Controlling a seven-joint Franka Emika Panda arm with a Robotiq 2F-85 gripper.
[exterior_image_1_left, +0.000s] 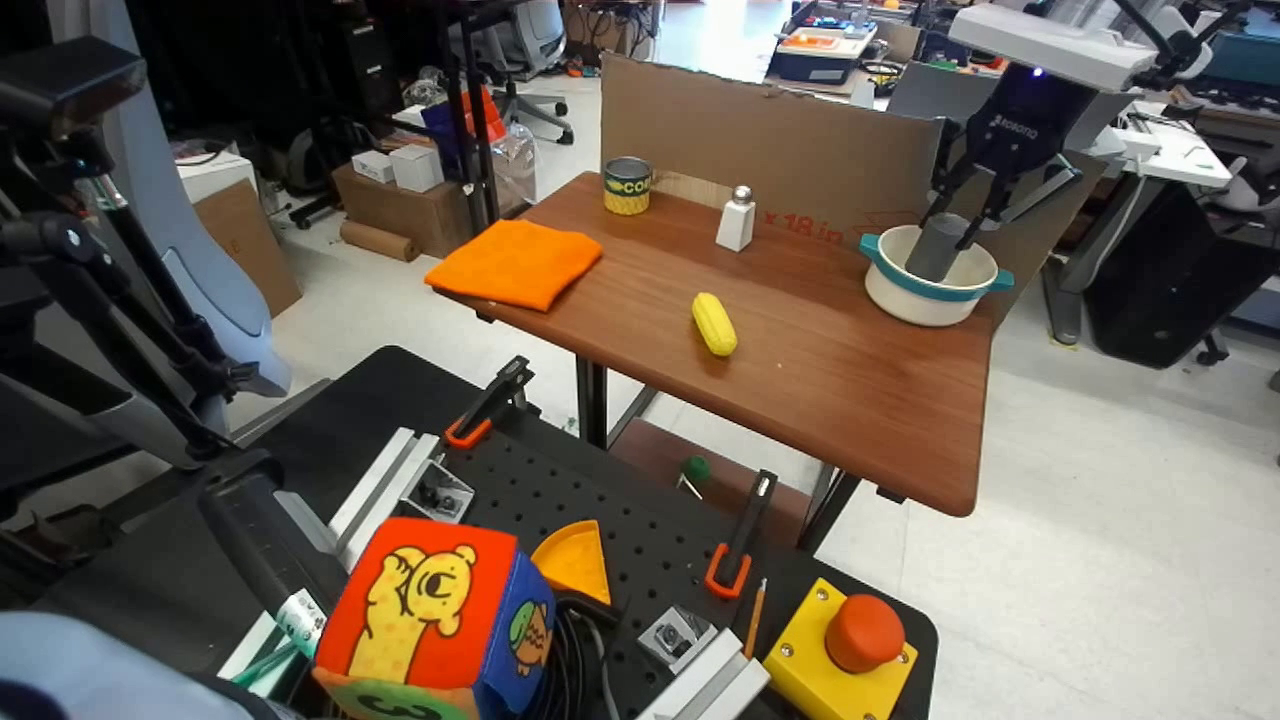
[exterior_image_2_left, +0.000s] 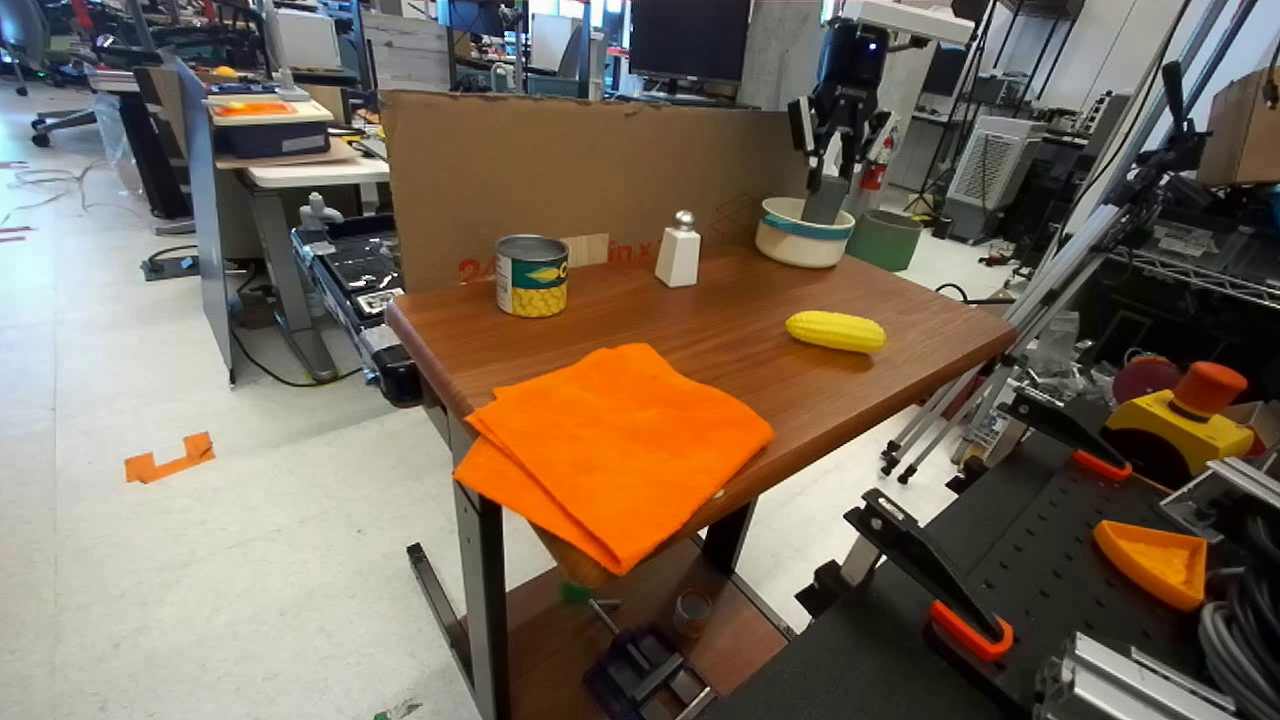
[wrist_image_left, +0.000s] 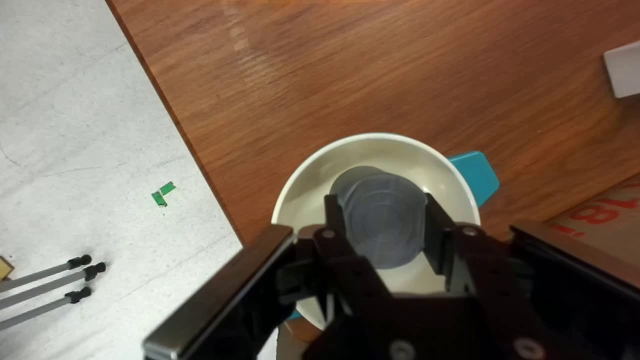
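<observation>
A grey cylinder (exterior_image_1_left: 936, 247), round-ended in the wrist view, is held between the fingers of my gripper, which is shut on it. Its lower end is down inside the cream pot (exterior_image_1_left: 923, 307) with teal handles, at the table's far right corner. In the second exterior view the cylinder (exterior_image_2_left: 824, 199) leans slightly, its lower part hidden by the pot's wall. Whether it touches the pot's floor I cannot tell.
On the wooden table (exterior_image_1_left: 828, 372) are a yellow corn cob (exterior_image_1_left: 715, 324), a white shaker (exterior_image_1_left: 737, 221), a corn can (exterior_image_1_left: 627, 187) and a folded orange cloth (exterior_image_1_left: 516, 264). A cardboard sheet (exterior_image_1_left: 768, 156) stands along the back edge, close to the pot.
</observation>
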